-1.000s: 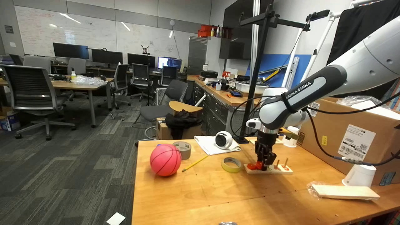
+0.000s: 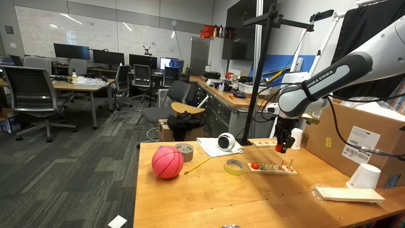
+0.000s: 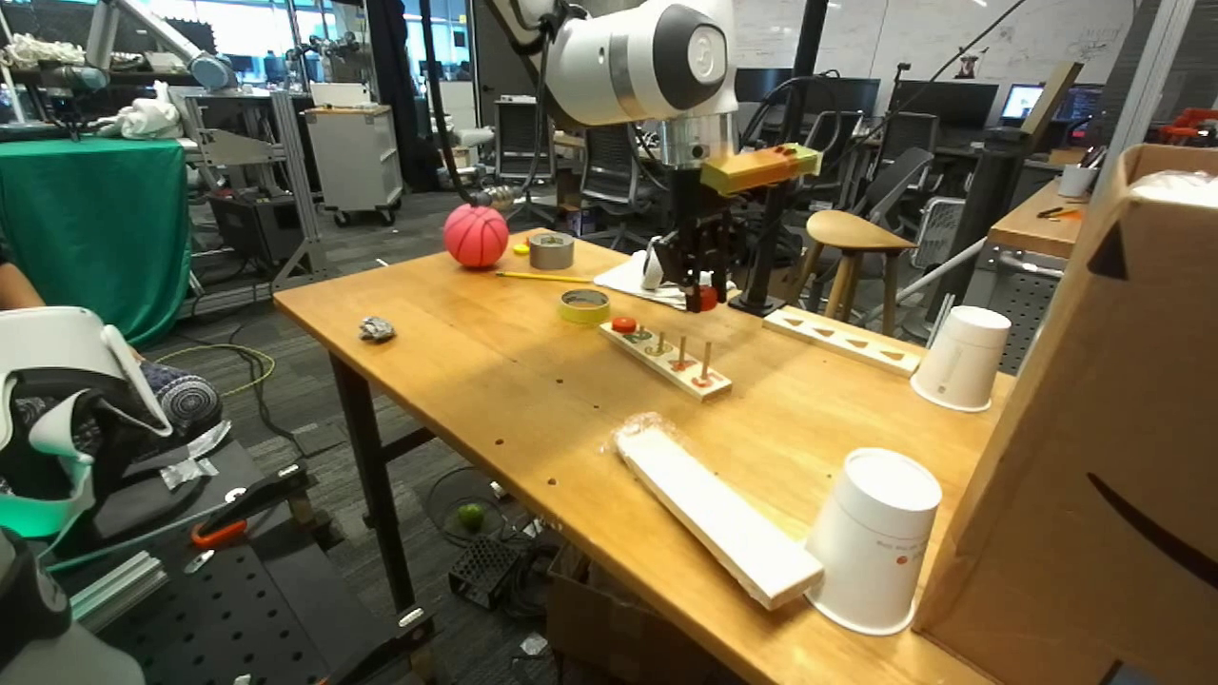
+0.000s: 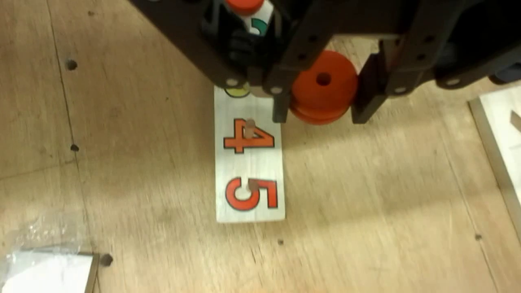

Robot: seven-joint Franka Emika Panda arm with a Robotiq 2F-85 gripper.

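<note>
Two stacked red-orange discs with a centre hole, or one thick one (I cannot tell), make up the red ring piece (image 4: 326,88) that my gripper is shut on. It hangs in the air beside the wooden peg board (image 4: 249,163), clear of it. In exterior view 1 the gripper (image 2: 281,150) is above and behind the board (image 2: 271,171). Numbers 4 and 5 on the board show bare pegs in the wrist view; the fingers and linkage cover part of its other end. Another red disc (image 3: 623,325) sits at the board's far-left end.
A slotted wooden board (image 3: 845,339) and a white cup (image 3: 962,358) stand behind. Yellow tape (image 2: 234,167), a pencil (image 2: 197,165) and a pink ball (image 2: 167,162) lie to the left. A wrapped plank (image 2: 349,194) is at front right. The front middle of the table is clear.
A second ago the gripper was down at the peg board with red between its fingers. It has since risen and moved right and back, away from the board, carrying the red piece.
</note>
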